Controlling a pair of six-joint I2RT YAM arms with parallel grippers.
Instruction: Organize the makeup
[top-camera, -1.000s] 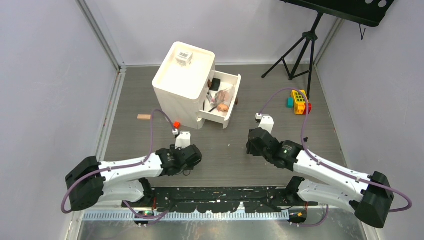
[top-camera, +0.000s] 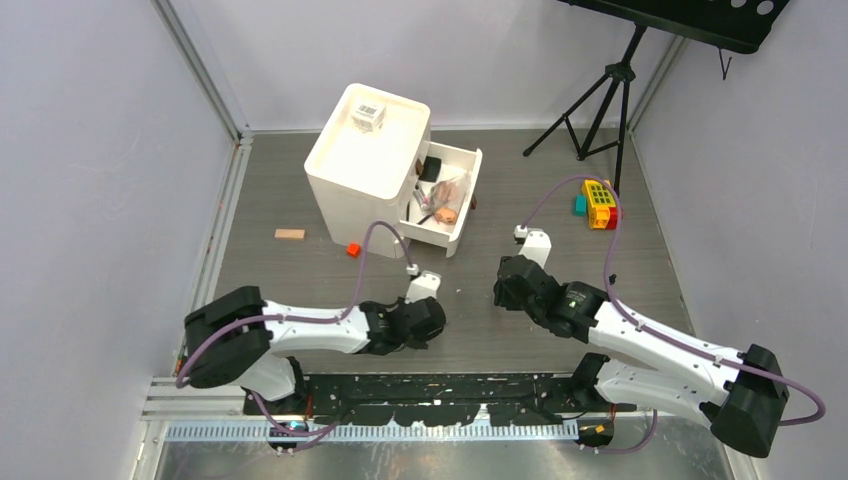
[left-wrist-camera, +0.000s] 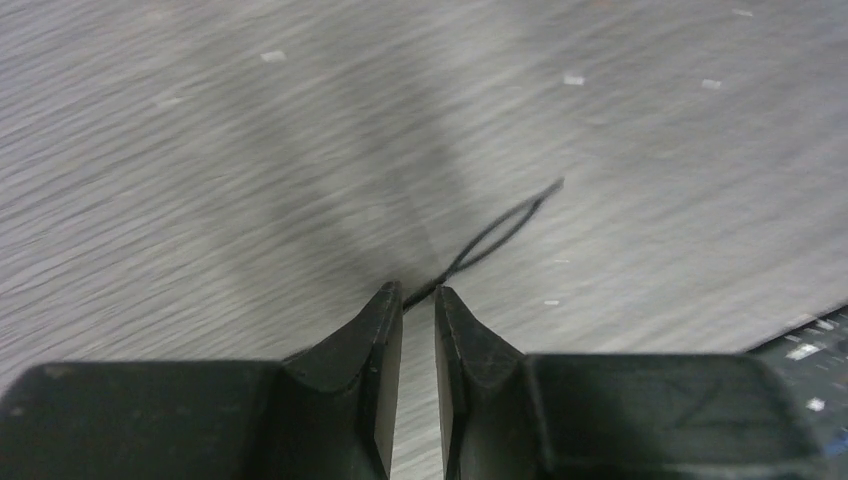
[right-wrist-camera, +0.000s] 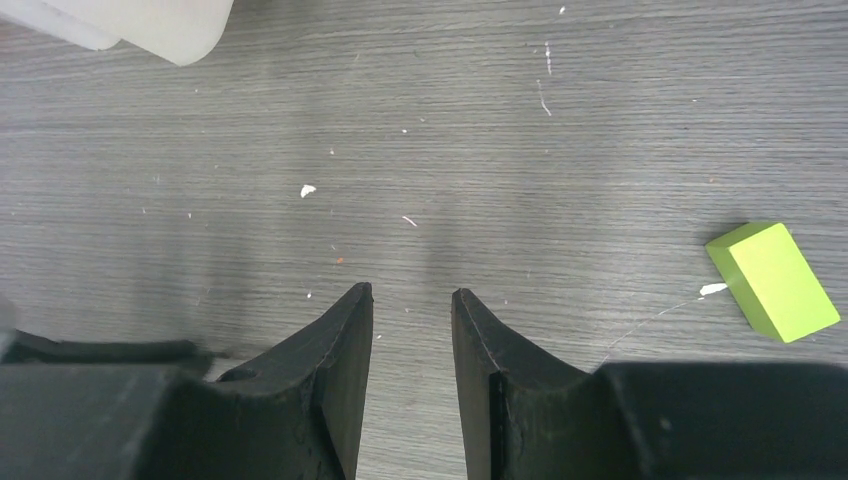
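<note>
A white cabinet (top-camera: 358, 160) stands at the back left, its drawer (top-camera: 452, 236) pulled out with small makeup items and a bag inside. My left gripper (top-camera: 420, 320) is low over the floor below it; in the left wrist view its fingertips (left-wrist-camera: 385, 300) are a narrow gap apart, with a thin dark looped cord (left-wrist-camera: 500, 230) at or just behind them. Whether it is held cannot be seen. My right gripper stands open with bare floor between its fingers, right of the drawer's front in the top view.
An orange cube (top-camera: 353, 249) and wooden block (top-camera: 289, 234) lie left and below the cabinet. A yellow toy (top-camera: 599, 205) and teal block (top-camera: 580, 205) sit at right near a black stand (top-camera: 622, 70). A green block (right-wrist-camera: 775, 280) appears in the right wrist view.
My left gripper has moved right across the floor, away from beside the orange cube. The right arm is almost unchanged. The cabinet and drawer look the same.
</note>
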